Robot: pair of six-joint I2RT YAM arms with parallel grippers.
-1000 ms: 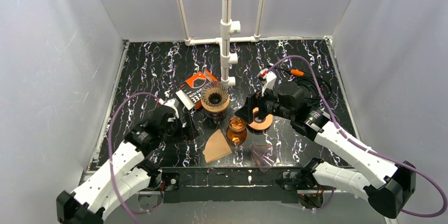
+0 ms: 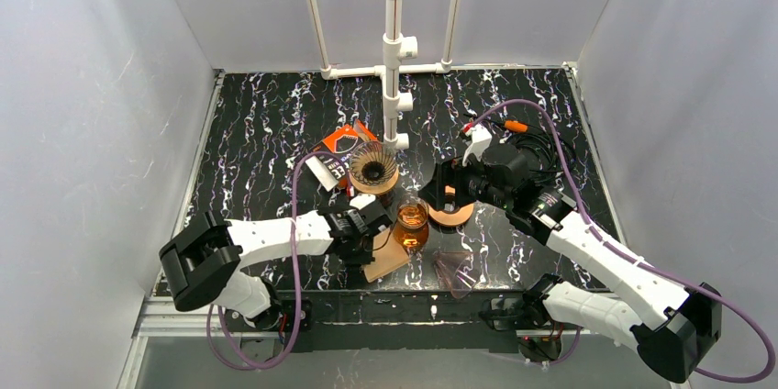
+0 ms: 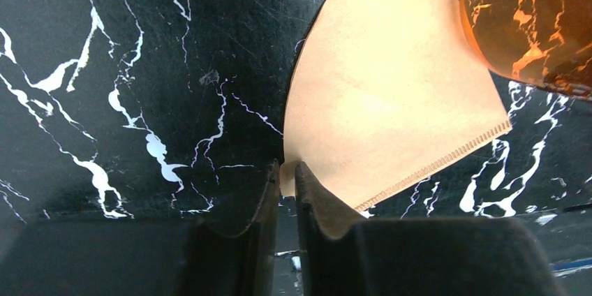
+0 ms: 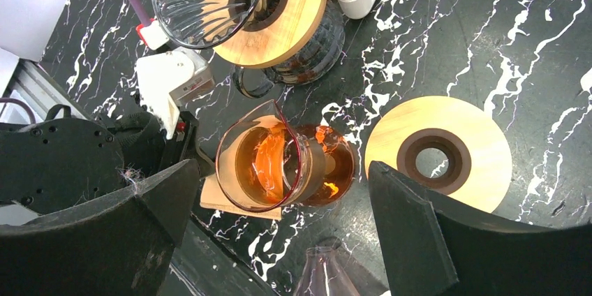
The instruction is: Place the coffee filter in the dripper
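The brown paper filter (image 3: 391,93) lies flat on the marble worktop. My left gripper is down at its narrow corner, fingertips close together at the paper's edge; whether they pinch it is unclear. The glass dripper (image 2: 372,167) with a wooden collar sits on a dark glass server (image 4: 311,52) behind the filter. My right gripper hangs open above the amber glass (image 4: 331,177), nothing held between its fingers.
A wooden ring (image 4: 482,142) lies right of the amber glass, a clear glass (image 2: 457,272) at the front edge. An orange box (image 2: 339,141) and a white pipe stand are behind; coiled cables (image 2: 541,150) lie back right.
My left arm has swung right and down onto the filter from the left side of the worktop. The right arm moved slightly right.
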